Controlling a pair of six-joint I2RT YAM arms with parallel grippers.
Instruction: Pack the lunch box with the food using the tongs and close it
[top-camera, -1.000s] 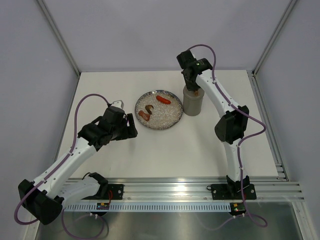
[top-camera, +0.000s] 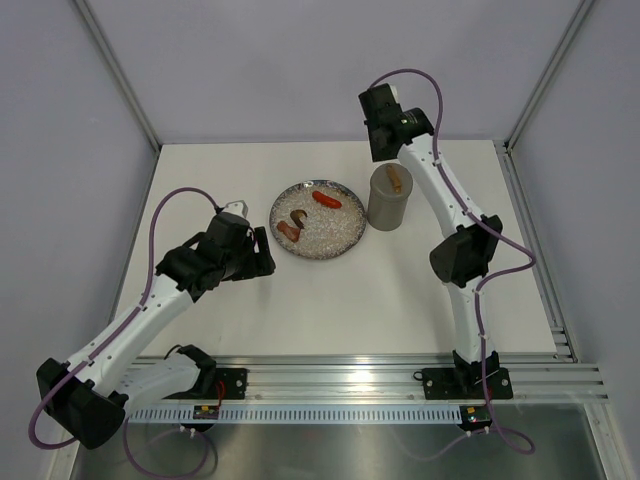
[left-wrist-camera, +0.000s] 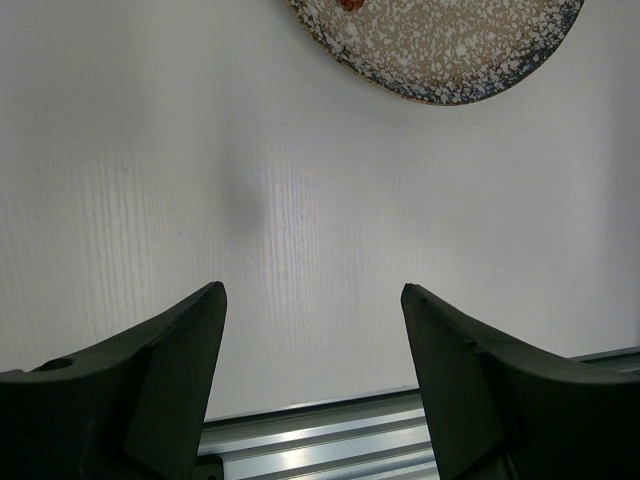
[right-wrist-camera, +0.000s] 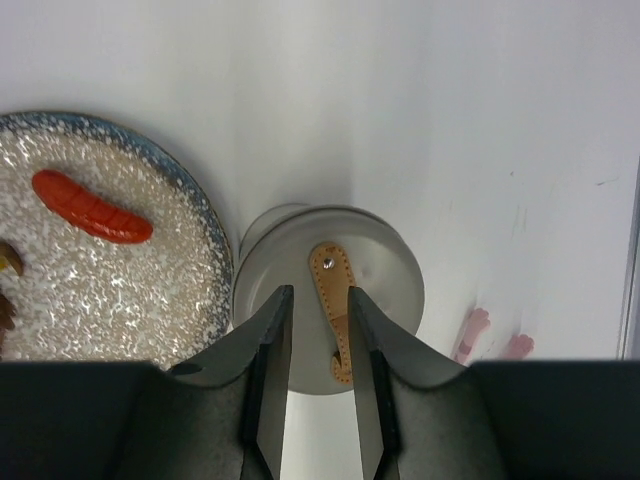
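The grey cylindrical lunch box (top-camera: 386, 205) stands right of the speckled round plate (top-camera: 330, 235). Its lid (right-wrist-camera: 275, 270) has a tan leather strap (right-wrist-camera: 334, 285). A sausage (right-wrist-camera: 92, 206) and small brown food pieces (top-camera: 288, 230) lie on the plate. My right gripper hangs above the lid, behind the box in the top view, its fingers a little apart with nothing seen held. My left gripper is open and empty over the bare table, front-left of the plate.
The white table (top-camera: 430, 310) is clear in front of the box and plate. A metal rail (left-wrist-camera: 320, 455) runs along the front edge. Two pink objects (right-wrist-camera: 473, 328) show on the surface beside the box in the right wrist view.
My right gripper has risen and moved back, away from the lunch box's lid, uncovering the strap in the top view. The left arm and the plate are unchanged.
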